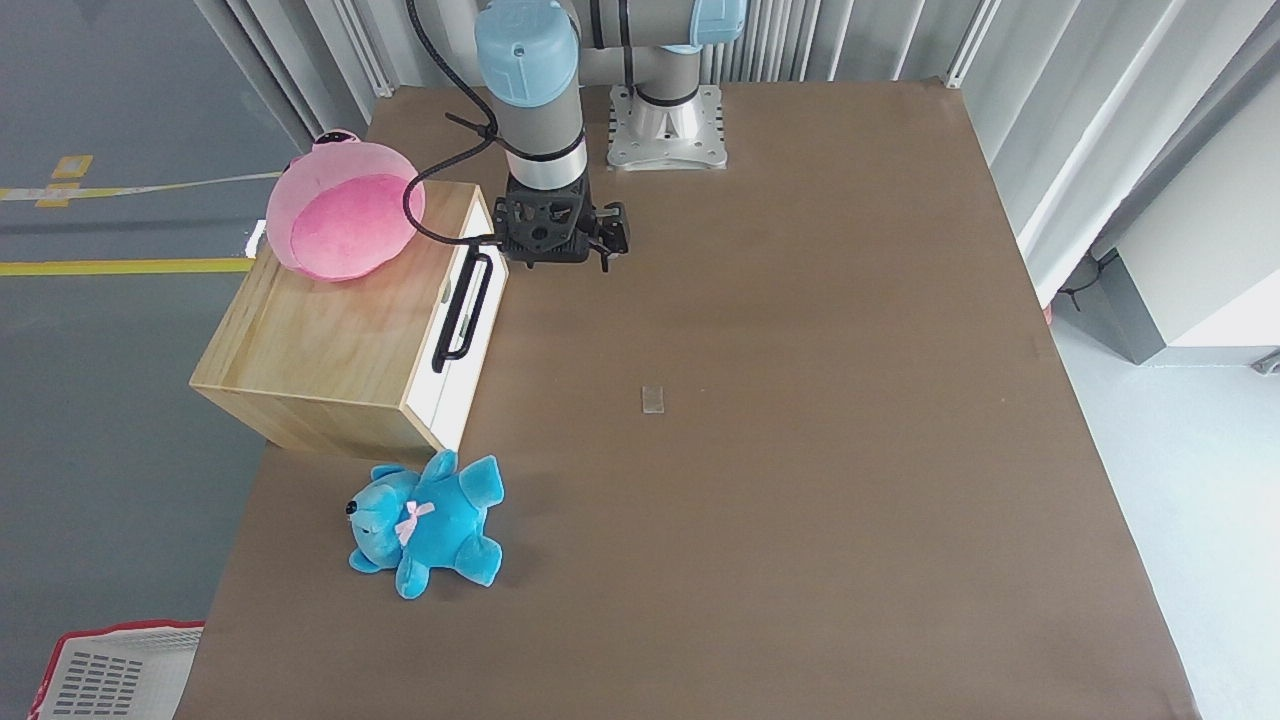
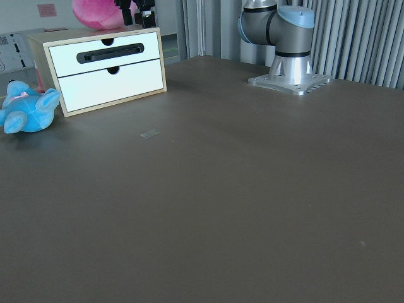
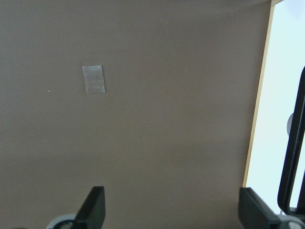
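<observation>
My gripper is open, its two dark fingers wide apart with bare tabletop between them. In the front view it hangs at the upper end of the wooden drawer box, by the white front with the black handle; in the wrist view that handle runs along the right edge. Both drawers look shut. A pink round plush bowl or basket sits on top of the box. A blue teddy bear with a pink bow lies on the table below the box.
The brown table is clear across its middle and right, apart from a small clear patch. My arm's base stands at the back. A red-rimmed white basket is off the table at lower left.
</observation>
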